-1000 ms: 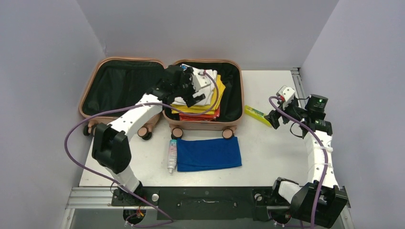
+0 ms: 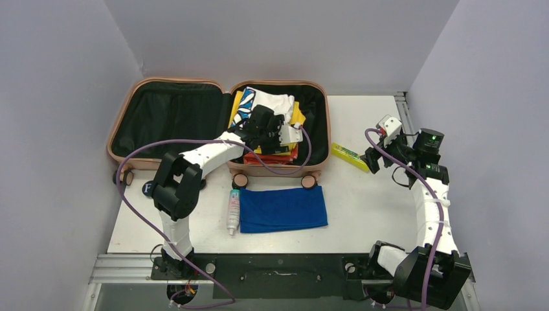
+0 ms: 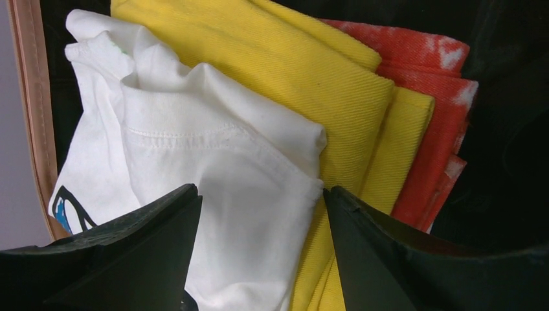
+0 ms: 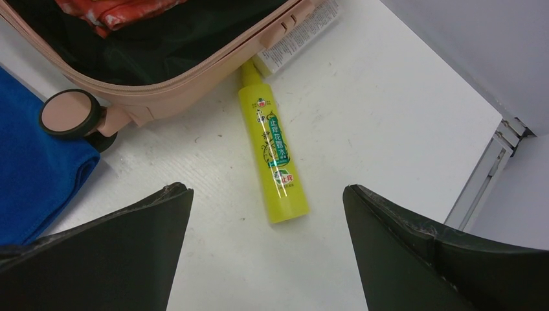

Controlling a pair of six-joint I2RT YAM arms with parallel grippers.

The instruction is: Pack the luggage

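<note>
In the suitcase's right half (image 2: 325, 113) lies a stack of folded clothes: white printed cloth (image 3: 246, 246) on top, over yellow cloths (image 3: 408, 149) and red ones (image 3: 440, 110). My left gripper is low over the white cloth, part open, with cloth in view between its fingers; whether it touches is unclear. My right gripper stands open above the table, around the line of a yellow bottle (image 4: 275, 149), with nothing held.
A blue folded cloth (image 2: 283, 208) and a white tube (image 2: 234, 210) lie in front. The suitcase's left half (image 2: 165, 116) is empty. A boxed item (image 4: 298, 35) lies by the case's right side. Walls bound the table.
The right arm is almost unchanged.
</note>
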